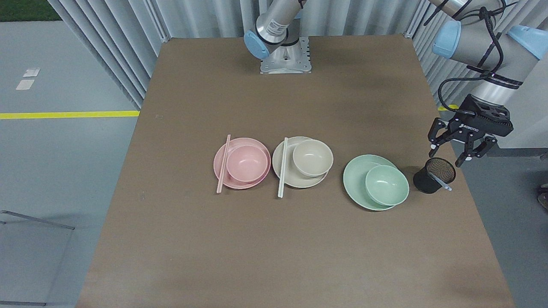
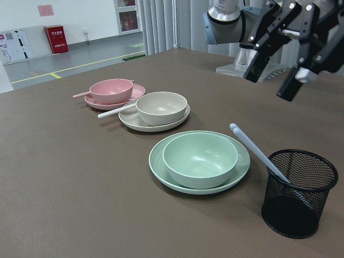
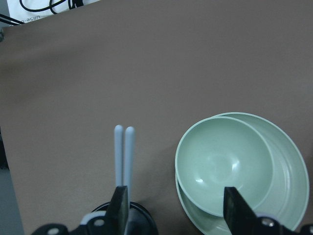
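My gripper (image 1: pixel 445 154) hangs open above a black mesh holder (image 1: pixel 426 179) at the table's right side, its fingers apart and empty. Pale blue-white chopsticks (image 3: pixel 128 156) lean in the holder (image 2: pixel 293 215), their upper ends sticking out. Just left of it sit a mint bowl (image 1: pixel 386 185) and mint plate (image 1: pixel 359 169). A white bowl (image 1: pixel 312 156) rests on a white plate (image 1: pixel 295 179), with white chopsticks (image 1: pixel 282 167) across the plate's left side. Farther left, a pink bowl (image 1: pixel 248 163) sits on a pink plate (image 1: pixel 240 143), with pink chopsticks (image 1: pixel 223 164) across it.
My arm (image 1: pixel 272 31) stands on its mount at the back edge of the table (image 1: pixel 282 241). The front, left and back middle of the tabletop are clear. The table's right edge lies just beyond the mesh holder.
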